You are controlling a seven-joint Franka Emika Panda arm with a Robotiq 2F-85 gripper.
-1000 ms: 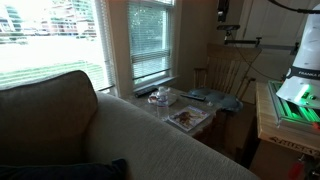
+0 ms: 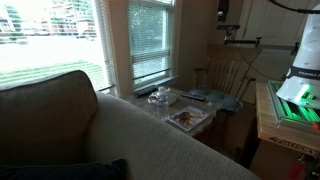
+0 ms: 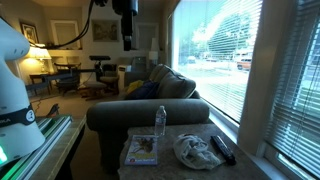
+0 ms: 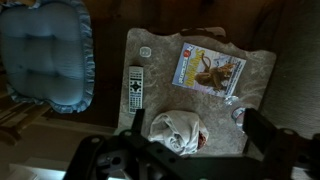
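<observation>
High above a small table, my gripper points down with its dark fingers spread wide apart and nothing between them. On the table lie a magazine with a picture cover, a light remote control with dark buttons and a crumpled white cloth. A clear bottle stands upright by the magazine. Exterior view 2 shows the white cloth beside the dark remote side. The gripper touches none of these things.
A grey sofa borders the table on one side, and a chair with a blue cushion stands on the other. Windows with blinds are behind the table. The arm's base sits on a wooden desk.
</observation>
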